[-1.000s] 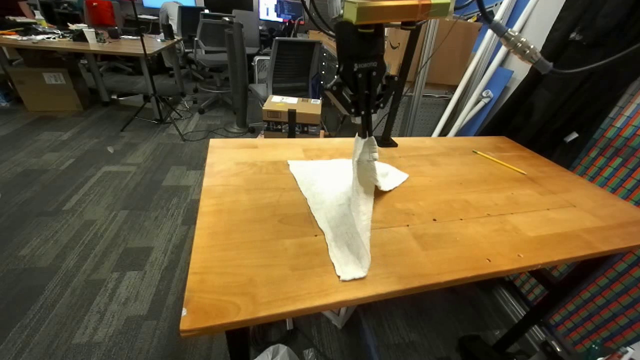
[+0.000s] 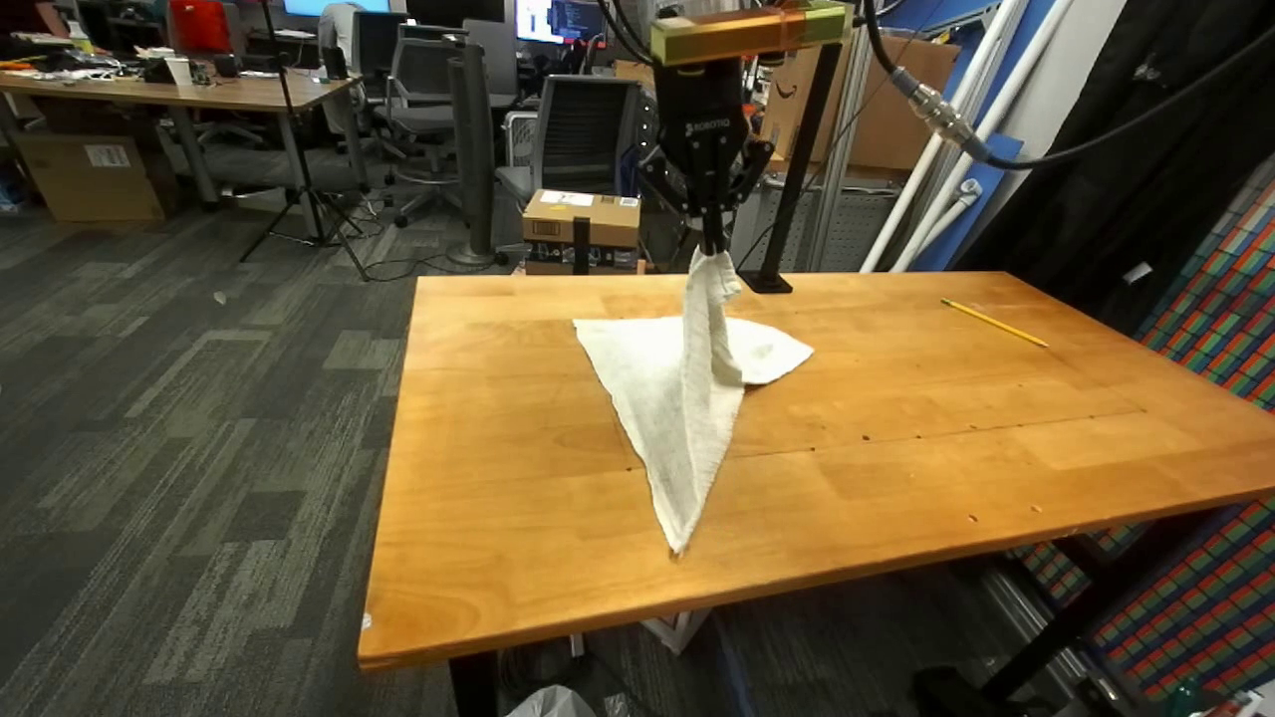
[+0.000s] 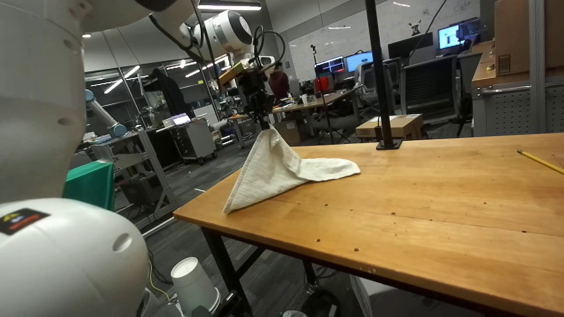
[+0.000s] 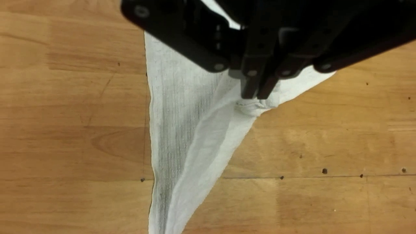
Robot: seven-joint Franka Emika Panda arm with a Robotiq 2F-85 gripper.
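A white cloth (image 2: 648, 376) lies partly on the wooden table, one part of it drawn up to a peak. At that peak my gripper (image 2: 713, 235) is shut on the cloth, holding it above the tabletop. Exterior view 2 shows the raised cloth (image 3: 267, 164) as a slanting tent below the gripper (image 3: 265, 127), with a flap resting flat to the right. From the wrist, the fingertips (image 4: 248, 92) sit close together over a bunched bit of cloth (image 4: 253, 107). A long fold runs down towards the near corner. The pinched fabric between the fingers is mostly hidden.
A yellow pencil (image 2: 994, 323) lies on the far right of the table (image 2: 956, 442). Beyond the cloth, a black post (image 2: 783, 203) rises at the table's back edge. The tabletop right of the cloth is bare except for the pencil.
My gripper has moved left and somewhat up in exterior view 1, carrying the pinched cloth along. The cloth's near end has narrowed to a point; its far-left corner stayed put.
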